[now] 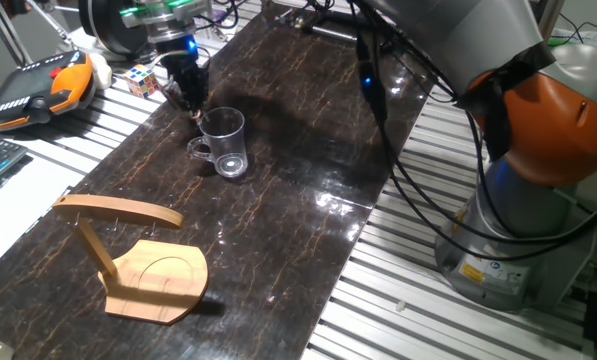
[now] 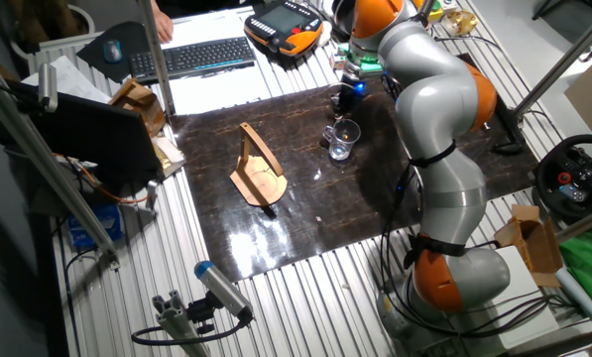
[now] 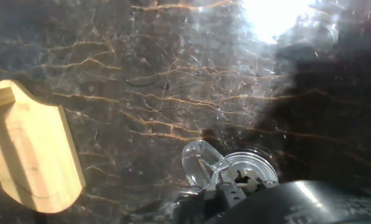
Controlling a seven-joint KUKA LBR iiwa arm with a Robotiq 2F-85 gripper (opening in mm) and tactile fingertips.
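A clear glass mug [image 1: 224, 145] stands upright on the dark marbled tabletop, its handle toward the wooden stand. My gripper [image 1: 199, 114] points down at the mug's far-left rim, with its fingertips at or very close to the glass. Seen from above, the mug [image 3: 250, 167] is partly covered by the dark gripper body at the bottom edge, so I cannot tell whether the fingers are open or shut on the rim. Exterior view 2 has the mug [image 2: 342, 140] just in front of the gripper. A light wooden stand [image 1: 158, 280] with a curved overhanging arm rests nearer the camera.
Past the table's left edge lie an orange-and-black teach pendant [image 1: 40, 92], a puzzle cube [image 1: 141, 80] and a keyboard [image 2: 191, 59]. Loose cables [image 1: 418, 205] hang along my arm. Bare tabletop separates the mug from the stand.
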